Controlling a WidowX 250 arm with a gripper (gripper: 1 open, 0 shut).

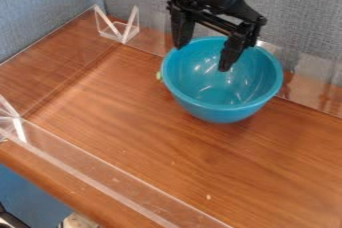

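A glossy blue bowl [221, 92] stands upright on the wooden table toward the back right. My black gripper [202, 53] is over it, fingers pointing down and spread apart, open, with nothing visible between them. A small yellow object, partly hidden, peeks out at the bowl's left side.
Clear plastic edging runs along the front-left and back of the wooden table [134, 142], with white brackets [118, 27] at the back left corner. Grey padded walls close in the back and left. The middle and right front of the table are bare.
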